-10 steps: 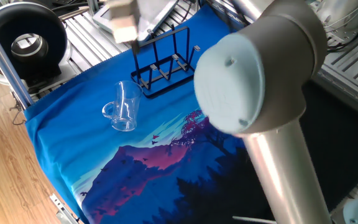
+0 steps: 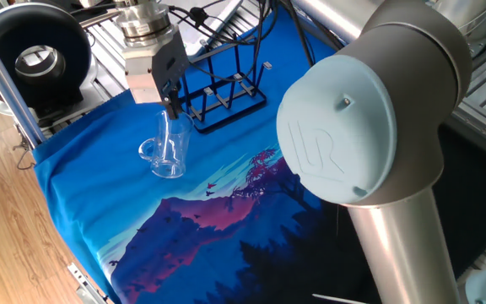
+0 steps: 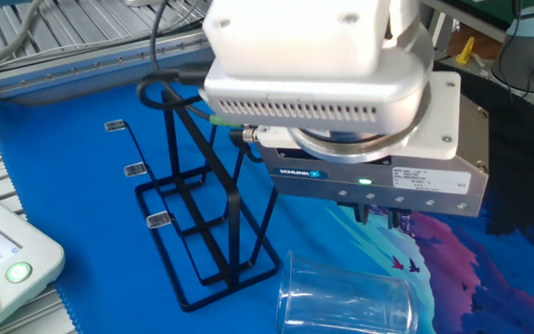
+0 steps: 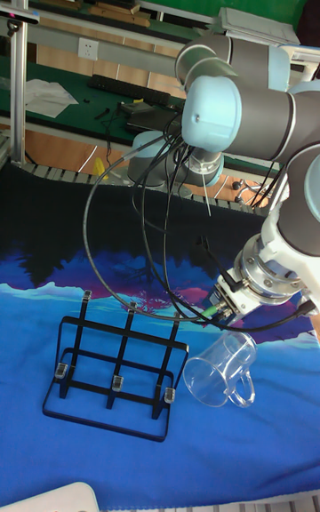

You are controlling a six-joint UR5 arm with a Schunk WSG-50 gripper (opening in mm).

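Note:
A clear glass mug (image 2: 172, 145) lies on its side on the blue cloth, handle to the left in exterior view 1. Its body (image 3: 346, 301) is cut off by the lower edge of exterior view 2; exterior view 3 shows the whole mug (image 4: 223, 372), mouth towards the rack. My gripper (image 3: 374, 215) points down above the cloth near the mug, its two short black fingers apart with a narrow gap and nothing seen between them. In exterior view 1 the gripper (image 2: 173, 110) overlaps the mug's upper end; contact cannot be judged.
Close beside the mug stands a black wire rack (image 4: 114, 374) with upright prongs and clear-tipped arms. A teach pendant (image 3: 7, 255) lies at the table edge. Cables (image 4: 142, 199) hang from the arm over the cloth. The printed mountain area (image 2: 201, 224) of the cloth is free.
My gripper has come down from above, to the mug's upper end in exterior view 1. Mug and rack have stayed put.

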